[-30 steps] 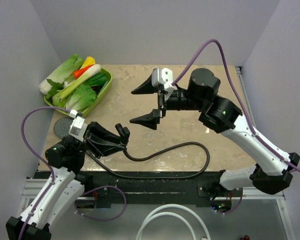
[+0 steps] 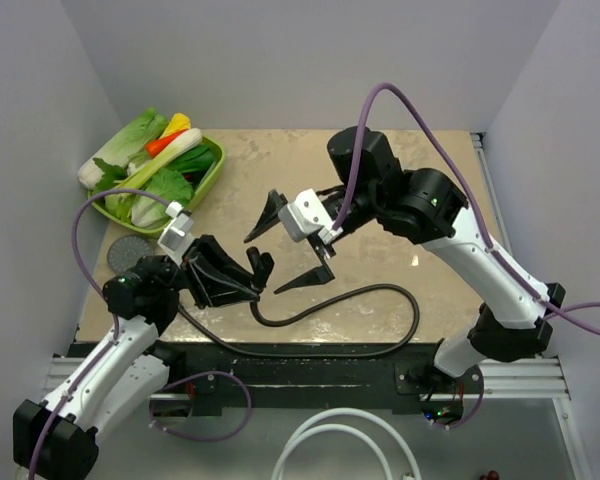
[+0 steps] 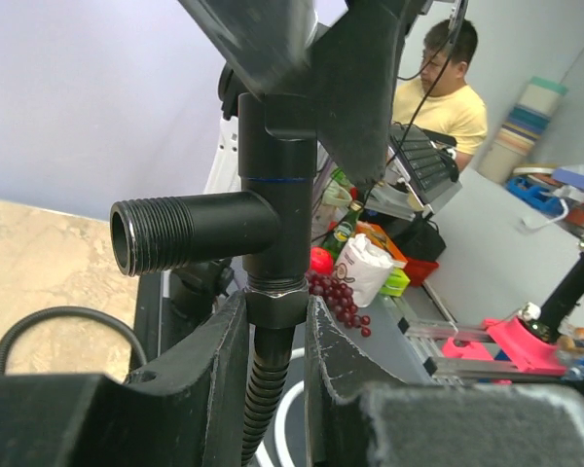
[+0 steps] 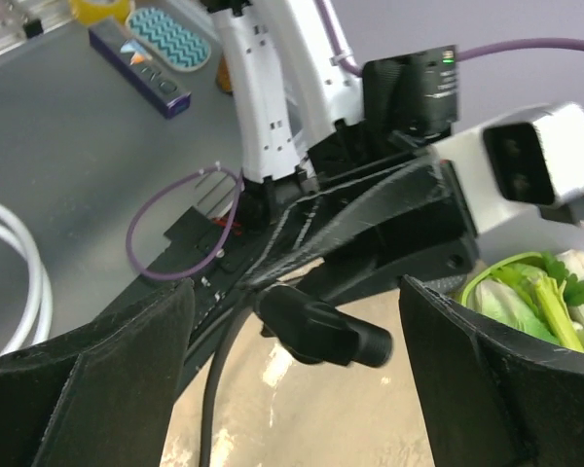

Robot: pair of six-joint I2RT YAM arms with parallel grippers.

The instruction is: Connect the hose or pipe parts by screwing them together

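Observation:
A black hose (image 2: 340,296) runs in a loop over the tabletop. Its black tee fitting (image 3: 277,204), with a threaded side branch, stands upright in my left gripper, whose fingers close on it at the collar, the ribbed hose below. My right gripper (image 2: 272,250) is open, one finger above and one below the fitting, just to its right in the top view. In the right wrist view the fitting (image 4: 321,331) lies between and beyond the open fingers.
A green basket of vegetables (image 2: 155,175) sits at the back left beside a dark round mat (image 2: 130,255). White tubing (image 2: 345,420) loops off the front edge. The back middle of the tabletop (image 2: 280,155) is clear.
My right gripper has swung down and left toward the fitting. My left gripper has shifted slightly right with the fitting in it.

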